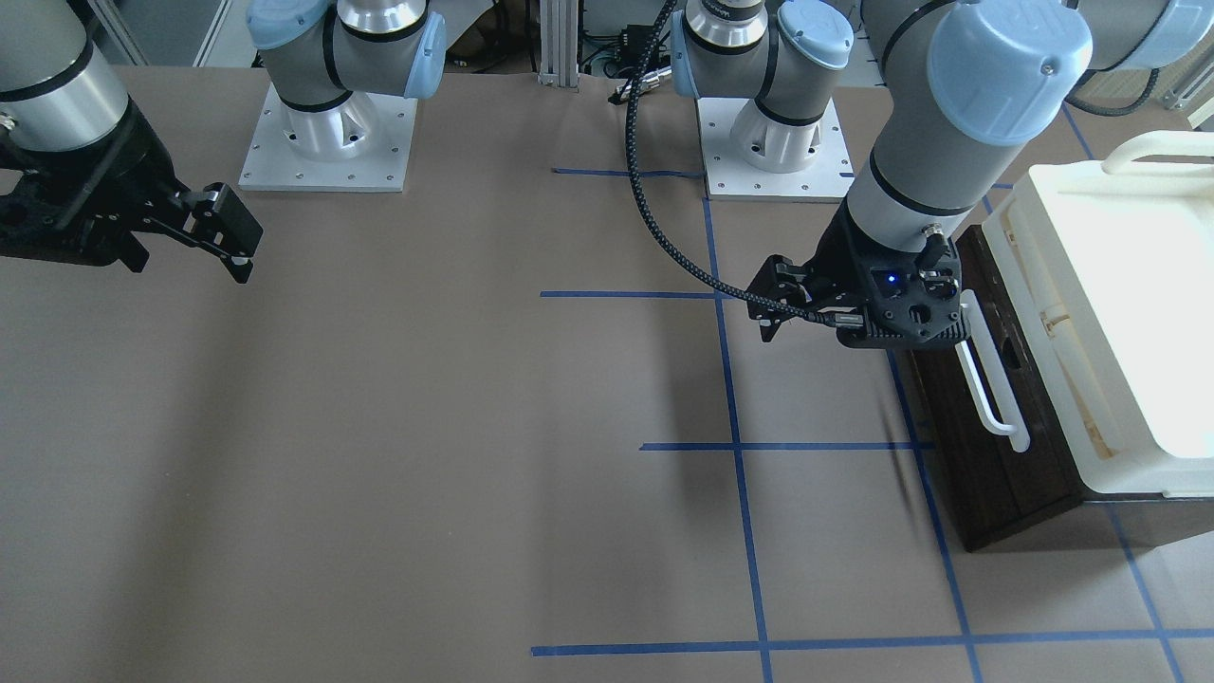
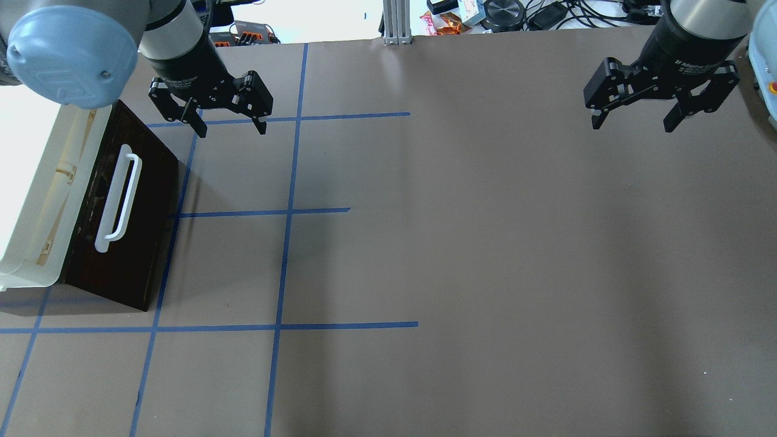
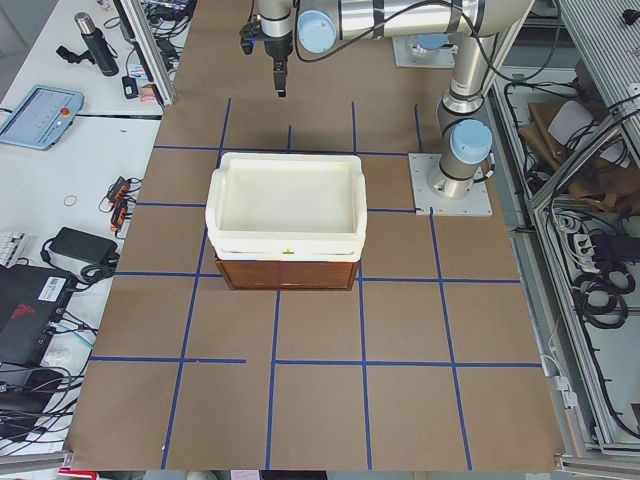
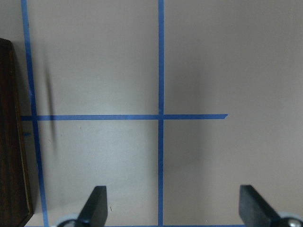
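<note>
My gripper (image 2: 229, 131) hangs above the taped floor beside a dark wooden cabinet (image 2: 145, 218), with its fingers apart and nothing between them; in the left wrist view both fingertips (image 4: 97, 203) show at the bottom, wide apart. The cabinet has a white vertical handle (image 2: 109, 204) on its face and a white open-topped tray (image 3: 285, 205) on top. In the front view the gripper is just left of the cabinet, near the handle's upper end.
Blue tape lines mark the surface. The middle and the area away from the cabinet are clear. A second arm's gripper (image 2: 634, 124) stands across the surface, and other arm bases are at the edge.
</note>
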